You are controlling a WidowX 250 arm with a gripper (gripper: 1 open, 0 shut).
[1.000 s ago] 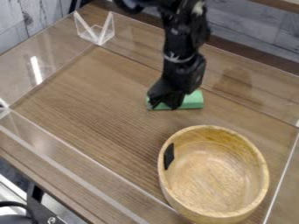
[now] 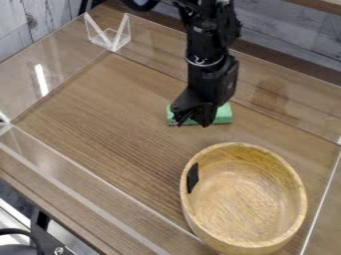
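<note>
My black gripper [image 2: 194, 114] reaches down from the top of the camera view over a mint-green rectangular block [image 2: 220, 116] lying on the wooden surface. The fingertips sit low at the block's left part and cover some of it. The gripper looks shut; whether anything is between its fingers cannot be seen clearly.
A large round beige container [image 2: 242, 227] with a dark handle fills the lower right. A clear V-shaped piece [image 2: 110, 30] stands at the back left. The left and middle of the wooden surface are clear, bordered by raised edges.
Since the frame just before, my gripper has moved only slightly, still over the green block's left part, covering about as much of it. The block looks to be in the same place.
</note>
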